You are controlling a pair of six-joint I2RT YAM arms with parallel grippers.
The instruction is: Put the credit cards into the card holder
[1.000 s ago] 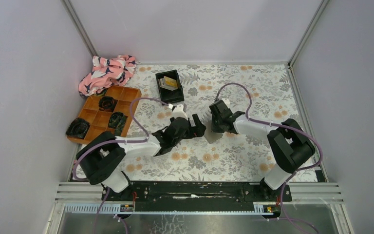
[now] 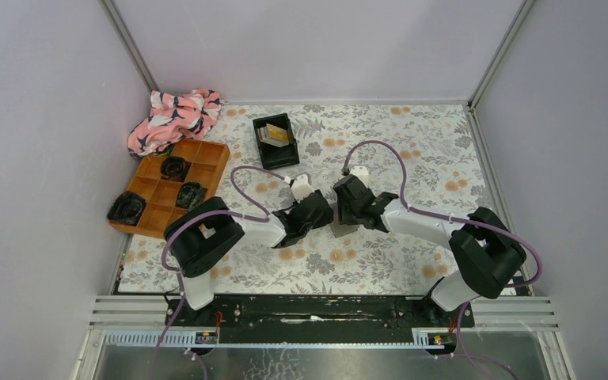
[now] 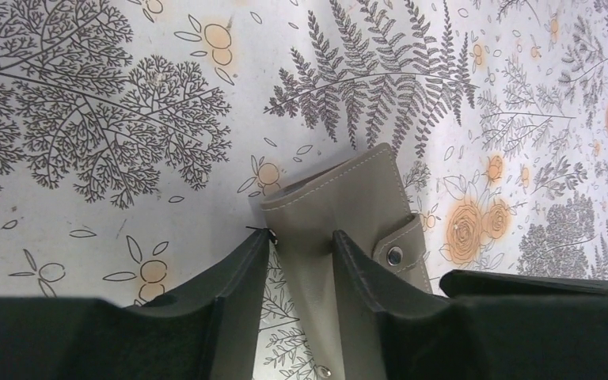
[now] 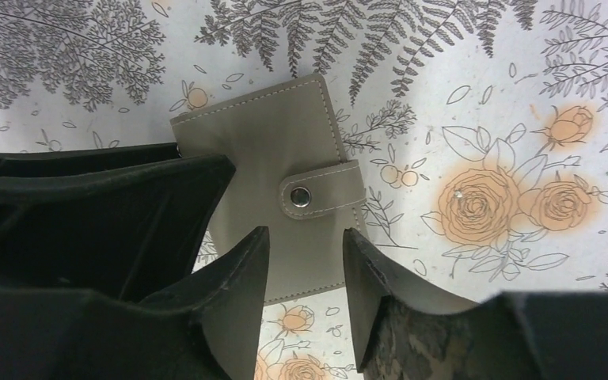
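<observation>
A taupe card holder with a snapped strap lies on the floral table between my grippers. My left gripper is at the holder's far end in the left wrist view, its fingertips low over it, part open; whether they grip the edge is unclear. My right gripper is part open over the lower part of the holder, below the strap, with the left gripper's dark body beside it. Yellowish cards are in a black box at the back.
An orange compartment tray with dark coiled items stands at the left, a pink cloth behind it. The right and back right of the table are clear.
My left gripper has moved in to the right and over the holder. The right arm has shifted slightly toward the table's front and right.
</observation>
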